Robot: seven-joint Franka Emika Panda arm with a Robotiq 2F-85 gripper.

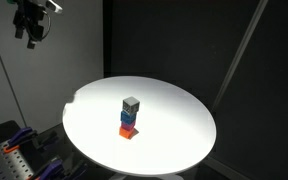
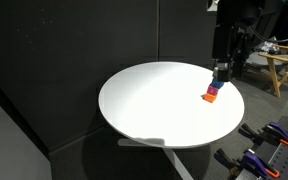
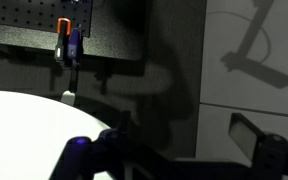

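Observation:
Several blocks form a stack standing on the round white table. From the bottom up, they are an orange block, a pink-purple block, a blue block and a grey block. In exterior view 2 the orange block shows clearly, but the arm hides the stack's top. My gripper is open, its dark fingers wide apart with only floor and wall between them. It hangs high at the left in exterior view 1, well away from the stack.
Around the stack the tabletop is bare. Clamps with purple handles sit along the edge of the perforated base plate beside the table. A wooden chair stands behind the arm. Grey wall panels border the space.

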